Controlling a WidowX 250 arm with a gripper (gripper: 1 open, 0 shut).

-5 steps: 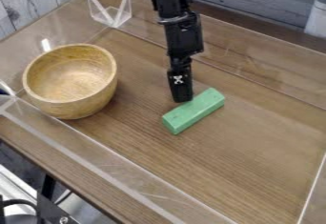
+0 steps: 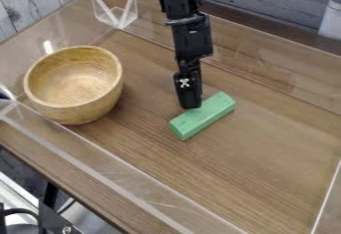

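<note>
The black arm comes down from the top centre, and its gripper hangs low over the table, just at the upper-left side of a green block. The gripper is dark and small in view; whether its fingers touch the block is unclear. The green block lies on the wooden table with its long side slanting from lower left to upper right. A wide tan bowl stands at the left, apart from both.
A clear plastic stand sits at the back left, and a white object at the back right edge. The table is clear to the right and front. Dark cables lie beyond the lower-left edge.
The arm and gripper have shifted very slightly; the block and bowl look the same.
</note>
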